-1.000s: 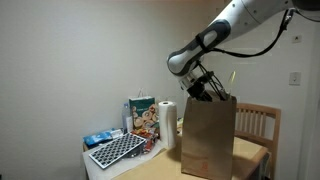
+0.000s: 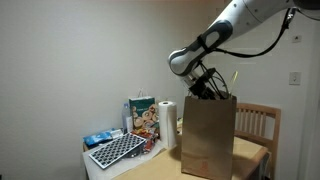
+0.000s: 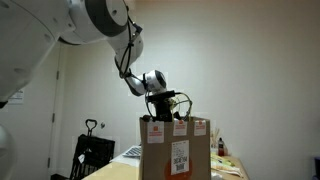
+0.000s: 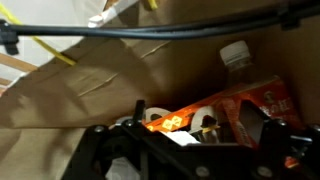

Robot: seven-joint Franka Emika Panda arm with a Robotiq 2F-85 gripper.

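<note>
A tall brown paper bag [image 2: 208,140] stands upright on the table. My gripper points down into its mouth; in the exterior views the bag's rim hides the fingertips. Seen from the wrist, the fingers are open above packed items, with nothing clearly held between them. Below lie a red-and-orange package [image 4: 180,118], a bottle with a white cap [image 4: 236,52] and a red-labelled item [image 4: 272,98] near the right finger. Whether the fingers touch any of these I cannot tell.
Left of the bag are a white paper roll [image 2: 168,124], a patterned bag [image 2: 143,113] and a dark perforated rack [image 2: 117,149]. A wooden chair [image 2: 258,123] stands behind on the right. Bare tabletop [image 2: 150,168] shows in front of the rack.
The arm and the bag's top have shifted only very slightly over the last second. The things on the table have stayed in place.
</note>
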